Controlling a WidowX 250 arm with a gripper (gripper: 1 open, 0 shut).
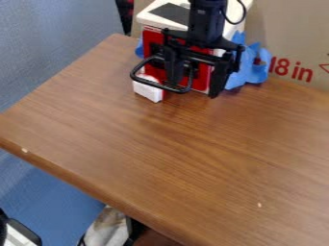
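Note:
The black gripper hangs at the top centre of the camera view, over the back of the wooden table, in front of a red-fronted box with a white top. A white block shows at the lower left of the red part. Blue crumpled material lies at the right of the box. The gripper's dark frame hides much of the red front; whether its fingers are open or shut on anything is unclear.
The wooden table is bare across its front and middle. A cardboard panel with red print stands behind at the right. A blue padded surface borders the table on the left.

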